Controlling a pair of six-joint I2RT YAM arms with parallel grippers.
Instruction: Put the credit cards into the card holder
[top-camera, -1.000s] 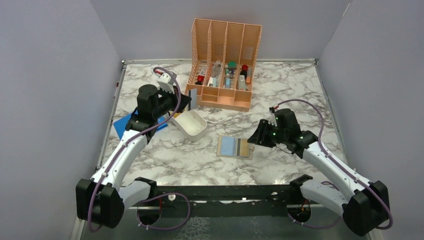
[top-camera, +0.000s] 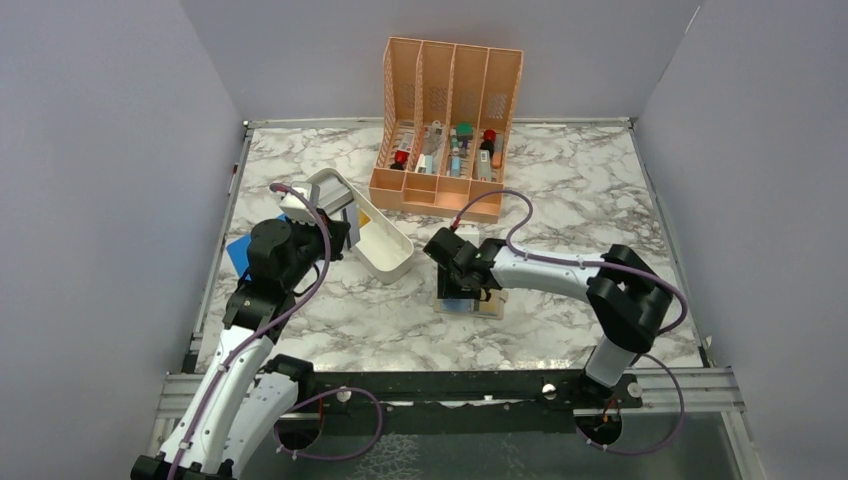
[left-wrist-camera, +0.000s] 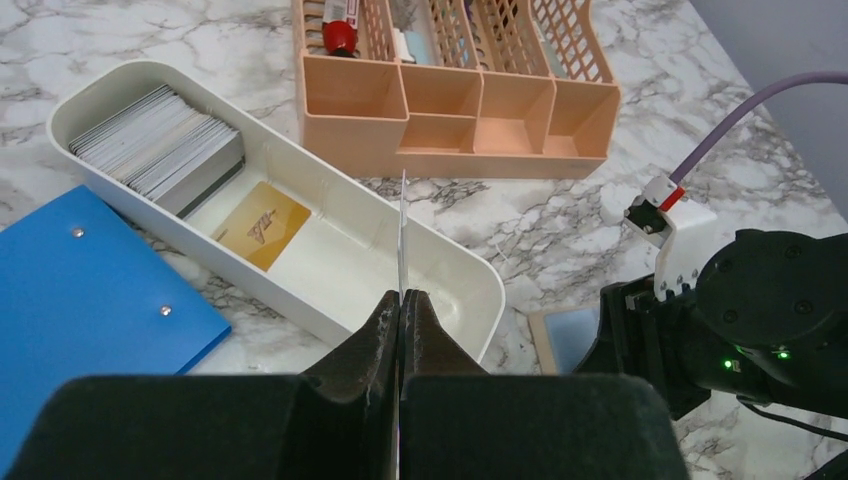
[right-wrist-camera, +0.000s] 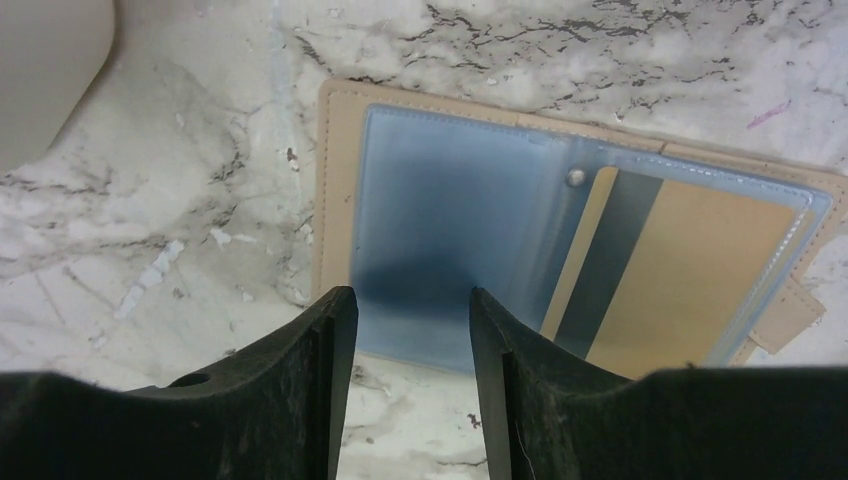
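Note:
The card holder (right-wrist-camera: 450, 210), beige with a clear blue sleeve and one tan card (right-wrist-camera: 695, 270) in its right part, lies flat on the marble table. Above the sleeve hangs my right gripper, its fingertips apart and nothing between them. It hides much of the holder in the top view. My left gripper is shut on a thin card (left-wrist-camera: 403, 235), seen edge-on and upright, over the cream tray (left-wrist-camera: 350, 265). In the tray's far end stand a stack of cards (left-wrist-camera: 165, 150) and, lying flat, a gold card (left-wrist-camera: 262, 225).
A blue folder (left-wrist-camera: 95, 300) lies left of the tray. Behind stands an orange organizer (top-camera: 445, 190) with several small items in its compartments. Bare marble separates tray and card holder, and the right side is clear.
The right arm has swung left and now covers the card holder. My left gripper, with its card, has come toward the front and shifted left over the tray.

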